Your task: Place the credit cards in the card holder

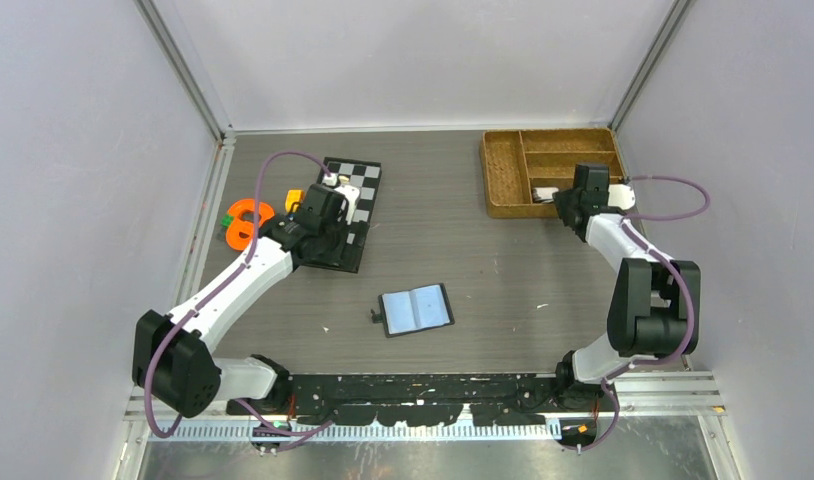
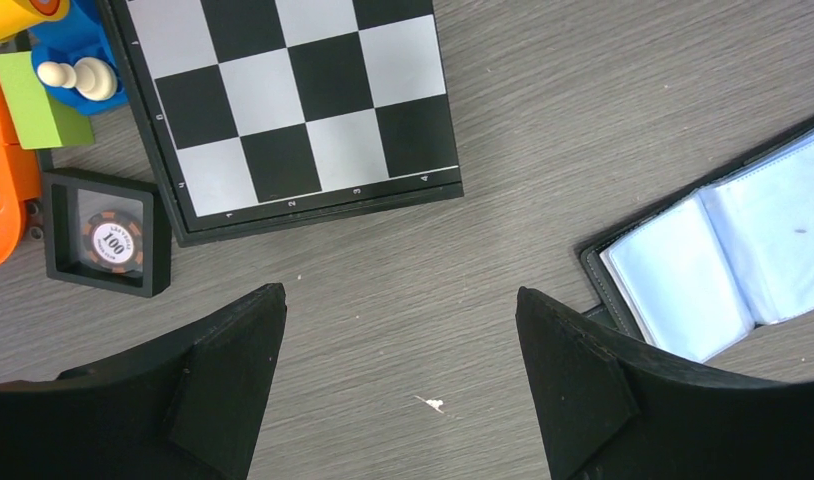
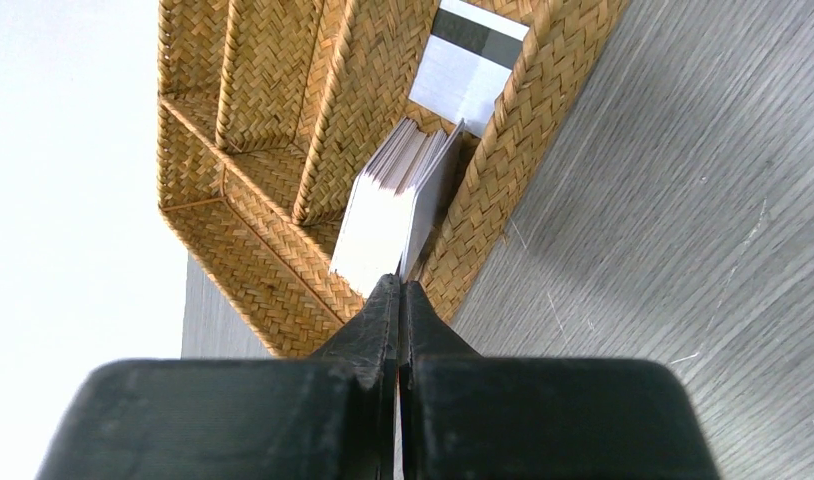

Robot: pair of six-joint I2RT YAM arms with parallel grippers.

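A stack of white credit cards point(image 3: 378, 215) stands on edge in the woven tray's front compartment. One card point(image 3: 431, 200) leans apart from the stack, its near edge reaching between my right gripper's fingertips. The right gripper is shut, with that thin card edge seeming pinched at the tips. From above, my right gripper point(image 1: 563, 208) hides part of that compartment. The card holder point(image 1: 416, 309) lies open on the table at front centre, pale sleeves point(image 2: 748, 250) facing up. Above the table near the chessboard, my left gripper stands open and empty.
The woven tray point(image 1: 503, 170) sits at the back right; another card point(image 3: 463, 75) lies flat in it. A chessboard point(image 1: 368, 190), a small black box with a chip point(image 2: 108, 232) and orange toys point(image 1: 240, 235) occupy the left. The table's middle is clear.
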